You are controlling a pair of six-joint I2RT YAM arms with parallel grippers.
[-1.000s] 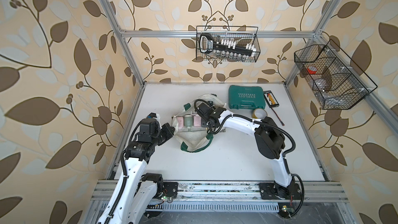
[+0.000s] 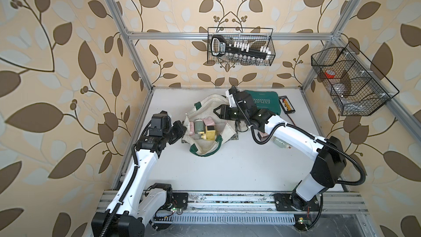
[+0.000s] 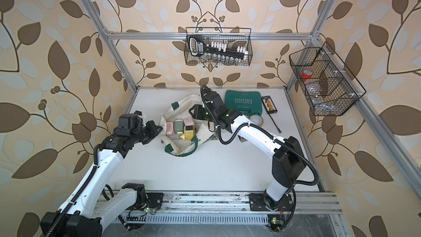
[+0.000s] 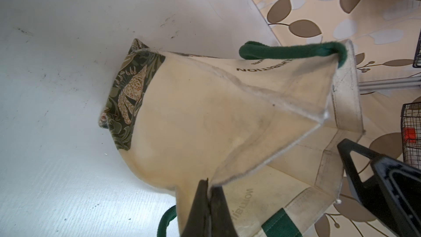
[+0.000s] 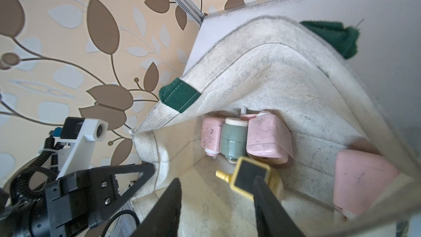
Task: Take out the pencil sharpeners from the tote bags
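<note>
The cream tote bag (image 2: 225, 135) with green handles lies open on the table. My left gripper is shut on its cloth edge at the left side. Inside, in the right wrist view, are a pink sharpener (image 5: 211, 133), a green one (image 5: 233, 139), a larger pink one (image 5: 267, 136) and another pink one (image 5: 361, 182) at the right. A yellow sharpener (image 5: 274, 183) with a dark face shows beyond my right gripper, partly behind one finger. Those fingers stand apart over the bag's opening, nothing visible between them; whether the yellow sharpener rests on something is unclear.
A green case (image 3: 243, 101) lies at the back right, beside a small black box (image 3: 269, 104) and a thin red-and-black tool (image 3: 275, 123). The right arm partly covers a roll (image 3: 256, 119). Wire baskets hang on the walls. The table's front stretch is clear.
My right gripper has risen and moved back from low over the bag's right end. The yellow sharpener now shows in front of the pink and green ones. The left gripper stays about where it was.
</note>
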